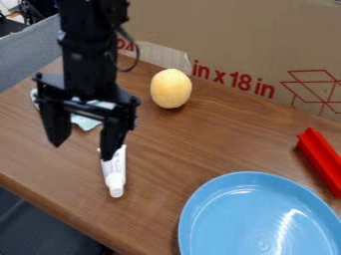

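The black gripper hangs open at the left of the camera view, low over the wooden table. A white tube lies just below and to the right of it, its upper end partly behind a finger. A pale blue cloth is mostly hidden behind the gripper. A yellow oval object sits at the back.
A blue plate fills the lower right. A red object lies at the right edge. A cardboard box stands along the back. The middle of the table is clear.
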